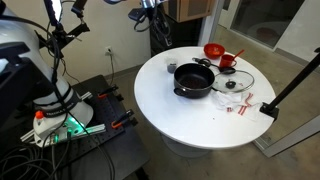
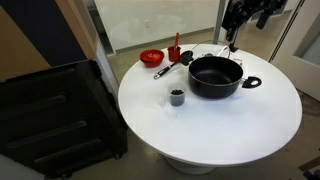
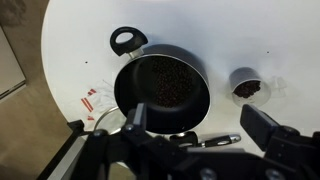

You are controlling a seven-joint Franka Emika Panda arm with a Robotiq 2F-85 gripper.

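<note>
A black pot (image 3: 165,85) with short side handles stands on the white round table, with dark beans on its bottom. Beside it is a small clear cup (image 3: 248,88), also holding some dark beans; exterior view 2 shows the cup (image 2: 177,96) left of the pot (image 2: 215,77). My gripper (image 1: 150,16) is raised above the table's far-left side in exterior view 1. Dark fingers (image 3: 258,122) show wide apart along the bottom of the wrist view, so it looks open. Nothing is visible between them.
A glass lid (image 1: 232,80) rests on a printed cloth or paper right of the pot. A red bowl (image 1: 214,50), a red mug (image 2: 173,53) and a dark ladle-like utensil (image 2: 185,59) lie behind. The table's front (image 1: 195,120) is clear.
</note>
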